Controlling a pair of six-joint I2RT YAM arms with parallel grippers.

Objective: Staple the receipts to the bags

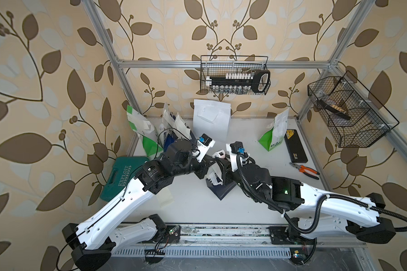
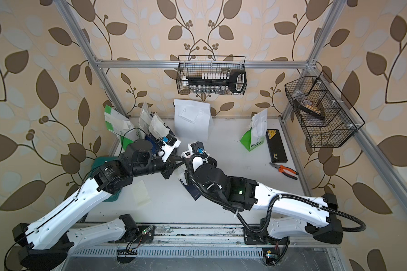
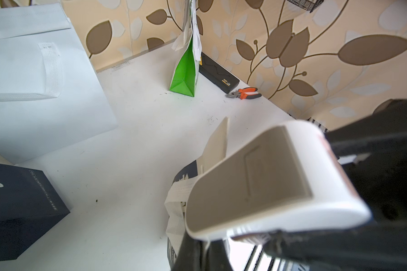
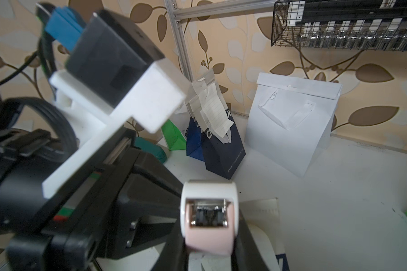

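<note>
A dark navy bag [image 1: 221, 192] with crumpled white top hangs between both arms over the table's middle. My left gripper is shut on its thin top edge; the exact grip is hard to make out. A cream receipt [image 3: 217, 140] sticks up beside the bag's top in the left wrist view. My right gripper is shut on a small white and pink stapler [image 4: 210, 225], whose open end faces the right wrist camera. The stapler lies close to the bag's top; whether its mouth is around the paper cannot be told.
At the back stand a white bag [image 1: 211, 122], navy and blue bags [image 4: 223, 153] with receipts at their tops, and a green-white bag [image 1: 274, 131]. Pliers [image 1: 305, 170] and a black box [image 1: 295, 146] lie right. A teal case [image 1: 122, 178] lies left.
</note>
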